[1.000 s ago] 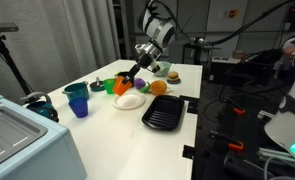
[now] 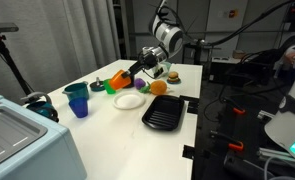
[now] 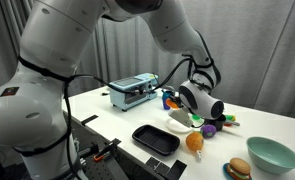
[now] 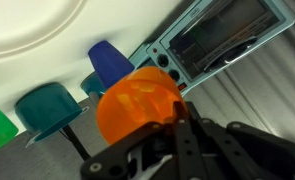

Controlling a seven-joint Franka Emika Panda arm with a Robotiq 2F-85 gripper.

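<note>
An orange cup [image 2: 120, 79] is held in my gripper [image 2: 132, 71], tilted above the table behind the white plate [image 2: 129, 101]. In the wrist view the orange cup [image 4: 137, 105] fills the middle, its body against the dark fingers [image 4: 177, 112]; how far they reach around it is partly hidden. My gripper is shut on it. From exterior view 2 only a small piece of the orange cup [image 3: 173, 104] shows, the arm covering the rest.
Left of the plate stand a blue cup [image 2: 78, 106] and a teal cup [image 2: 74, 92]. A green cup [image 2: 110, 87] is close behind the held cup. A toaster oven [image 2: 27, 145] occupies the left; a black tray [image 2: 164, 112] lies right of the plate. The front table is bare.
The orange cup has risen a little and tilted more, still in my gripper. The arm has swung slightly, its wrist moving a little to the right. Objects on the table look unmoved.
</note>
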